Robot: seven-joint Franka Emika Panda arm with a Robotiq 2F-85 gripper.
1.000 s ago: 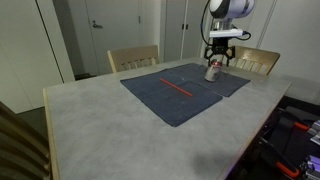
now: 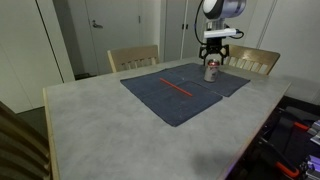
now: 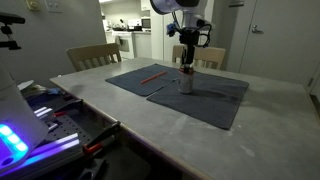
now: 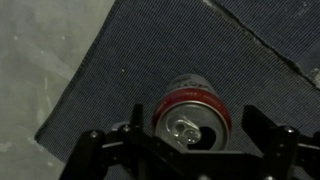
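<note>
A silver drink can with a red band at its top (image 4: 192, 108) stands upright on a dark mat, its opened lid facing the wrist camera. My gripper is open, with one black finger on either side of the can's top. In the second exterior view the gripper (image 3: 187, 69) hangs straight down over the can (image 3: 186, 83). From the first exterior view, the can (image 2: 211, 73) shows just under the fingers at the table's far right. How much clearance lies between fingers and can is too small to tell.
Dark placemats (image 2: 172, 95) lie across the table, with a thin red stick (image 2: 176, 88) on one, away from the can. Chairs (image 2: 138, 57) line the far side. The bare tabletop (image 2: 90, 125) is free nearer the camera.
The gripper at the can has shifted only slightly. The can and the red stick look to be in the same places.
</note>
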